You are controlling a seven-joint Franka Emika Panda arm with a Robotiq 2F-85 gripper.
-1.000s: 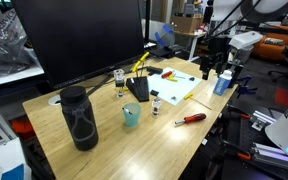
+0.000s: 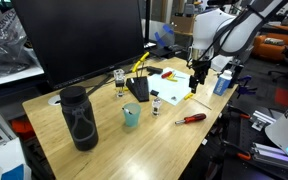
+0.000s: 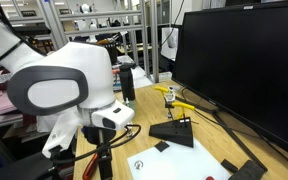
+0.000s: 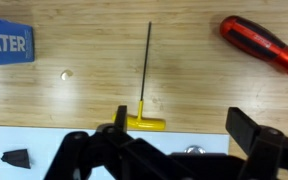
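Note:
My gripper stands open above the table, with nothing held between its fingers. In the wrist view, a T-handled hex key with a yellow grip (image 4: 144,124) lies below, nearer the left finger (image 4: 109,145). Its thin dark shaft points away from the gripper, and its handle sits at the edge of a white sheet (image 4: 209,144). A red screwdriver (image 4: 259,42) lies at the upper right. In exterior view 1, the hex key's yellow handle (image 2: 189,96) shows below the gripper, and the screwdriver (image 2: 191,119) lies closer to the table's front.
A blue box (image 4: 8,43) marked "WATER" stands at the wrist view's upper left. In exterior view 1, a teal cup (image 2: 131,115), a black cylinder (image 2: 80,118) and a black stand with yellow parts (image 2: 140,84) occupy the table. Bare wood lies around the hex key's shaft.
In exterior view 1, the arm and gripper have moved leftward over the table. The hex key, screwdriver and other table objects have stayed put.

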